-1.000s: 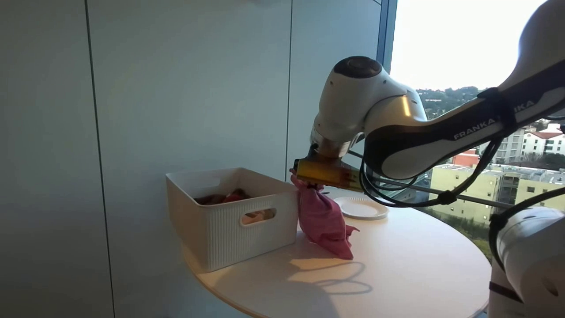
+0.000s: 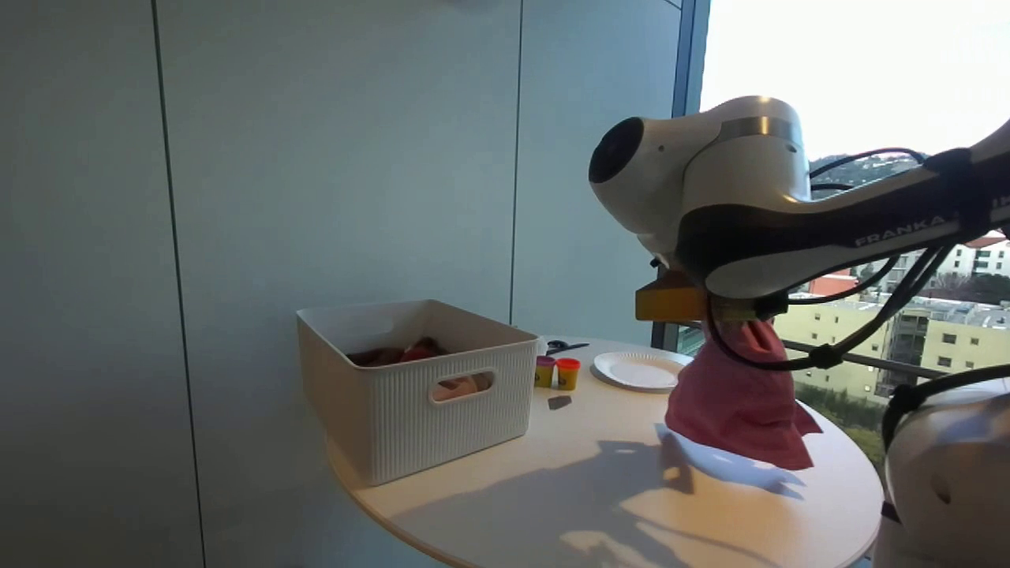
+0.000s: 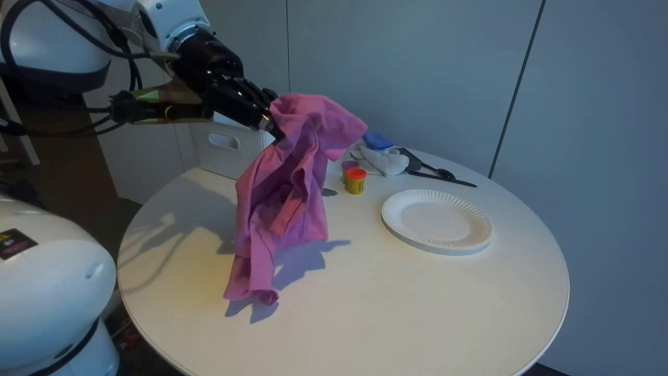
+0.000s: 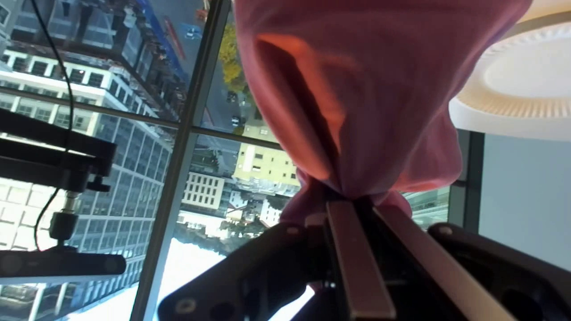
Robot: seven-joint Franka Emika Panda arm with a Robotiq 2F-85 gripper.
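Note:
A pink cloth (image 3: 294, 188) hangs in loose folds from my gripper (image 3: 275, 125), which is shut on its upper part. In exterior view 1 the cloth (image 2: 738, 402) droops at the right side of the table, its lower edge over a shadow on the tabletop. In the wrist view the bunched cloth (image 4: 364, 107) spreads out beyond the fingers (image 4: 358, 257) and covers much of the scene. My gripper's fingertips are hidden behind the arm and cloth in exterior view 1.
A white bin (image 2: 454, 416) holding dark and reddish items stands at the table's left. Two small tubs, the nearer red-lidded (image 3: 355, 180), a white plate (image 3: 438, 219), a whitish cloth (image 3: 385, 161) and black utensils (image 3: 432, 169) lie toward the back. The front of the table (image 3: 426, 313) is clear.
The arm has swung right, away from the bin, carrying the pink cloth along. The gripper has turned, and the tubs beside the bin are now uncovered in exterior view 1.

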